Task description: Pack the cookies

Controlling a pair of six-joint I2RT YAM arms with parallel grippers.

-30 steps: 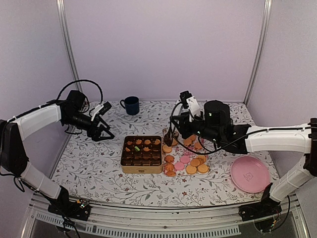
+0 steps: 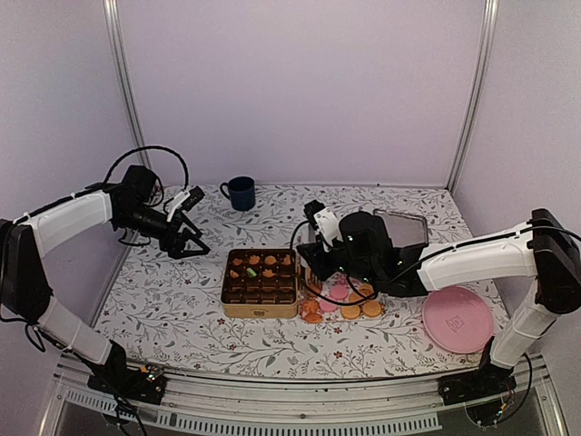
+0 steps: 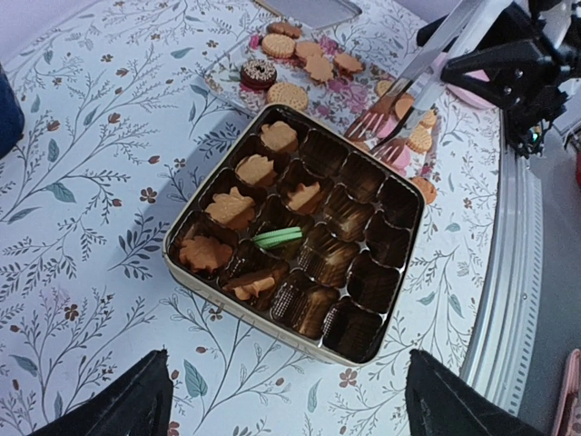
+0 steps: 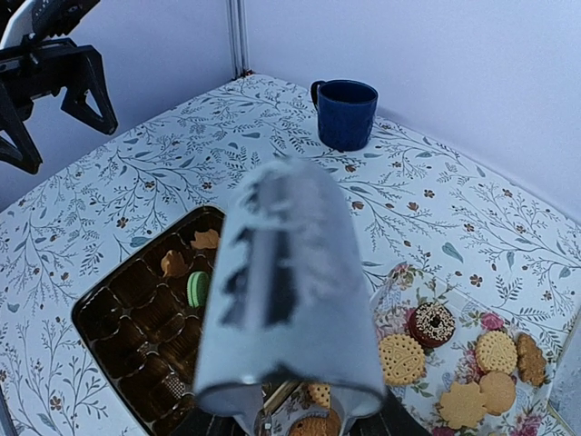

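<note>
The brown compartment box (image 2: 259,309) holds several cookies and a green one (image 3: 278,237) in its upper cells. Loose cookies (image 4: 400,360) lie on a floral tray right of it. My right gripper holds its fingers low over the cookies beside the box's right edge; in its own view the near finger hides what is between, so whether the gripper is open or shut and whether it holds a cookie are unclear. My left gripper (image 2: 186,241) stands open and empty at the left, above the table.
A blue mug (image 2: 241,193) stands at the back. A pink plate (image 2: 457,320) lies at the right front, and a grey tray (image 3: 307,11) behind the cookies. The left front of the table is clear.
My right gripper has moved left and downward toward the cookies beside the box. The left arm has not moved.
</note>
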